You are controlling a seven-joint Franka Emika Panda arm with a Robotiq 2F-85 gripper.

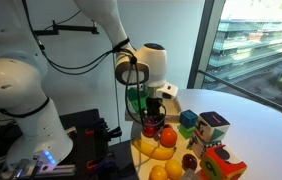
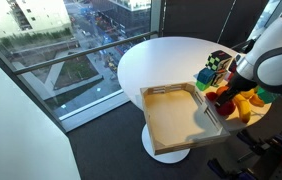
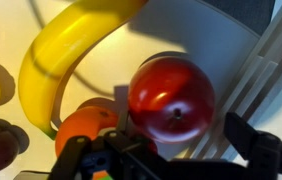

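Note:
A shiny red apple (image 3: 171, 98) lies on the pale table, in the middle of the wrist view, below my gripper. The gripper's dark fingers stand apart, one on each side of the apple's near edge, so it is open. In exterior view 1 the hand hangs straight down just over the red apple (image 1: 149, 130); contact between them is hard to judge. A yellow banana (image 3: 66, 50) lies to the apple's left, with an orange (image 3: 86, 122) close by it. Something else red shows partly beneath the apple's lower edge.
An empty shallow wooden box (image 2: 171, 112) stands beside the fruit. A blue cube (image 1: 188, 118), a black patterned box (image 1: 212, 126) and a red box (image 1: 223, 162) crowd the right side. The white table (image 2: 151, 65) is bare at the far left.

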